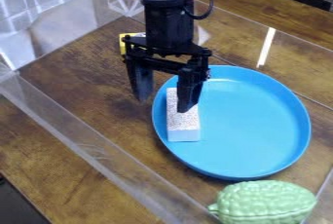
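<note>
My black gripper (164,89) hangs open above the left part of a blue plate (247,130), its fingers pointing down. A white, speckled block (182,126) lies on the plate just below the near finger, its upper end partly hidden by that finger. The other finger hangs at or just past the plate's left rim.
A yellow item (128,43) lies behind the arm, mostly hidden. A green textured vegetable (263,204) sits at the front right. Bare wooden table (78,111) fills the left, bordered by a clear edge strip.
</note>
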